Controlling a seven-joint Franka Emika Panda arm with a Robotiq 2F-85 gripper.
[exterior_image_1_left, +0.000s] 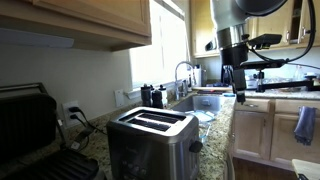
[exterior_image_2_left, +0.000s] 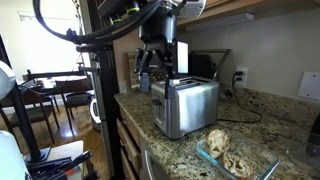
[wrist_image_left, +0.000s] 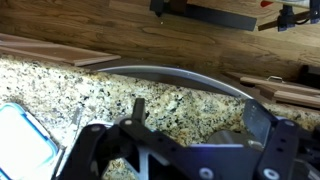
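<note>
My gripper is open in the wrist view, its two dark fingers spread wide over the counter's edge, with nothing seen between them. From exterior view 1 it hangs in the air (exterior_image_1_left: 240, 84) past the toaster, pointing down. A silver toaster (exterior_image_1_left: 155, 140) with two slots on top stands on the counter; exterior view 2 shows its side (exterior_image_2_left: 186, 108) too. Close to that toaster sits a glass dish (exterior_image_2_left: 236, 158) holding bread-like pieces (exterior_image_2_left: 238, 161). At the left of the wrist view lies the blue-rimmed corner of a clear container (wrist_image_left: 28, 140).
Speckled granite counter (exterior_image_2_left: 160, 133) runs along the wall. Farther back are a sink (exterior_image_1_left: 205, 103) with a faucet (exterior_image_1_left: 183, 72) and dark bottles (exterior_image_1_left: 152, 96). A black ridged appliance (exterior_image_1_left: 35, 135) stands open at left. Overhead hangs a wooden cabinet (exterior_image_1_left: 100, 18). Wooden floor (wrist_image_left: 120, 37) lies beyond the counter edge.
</note>
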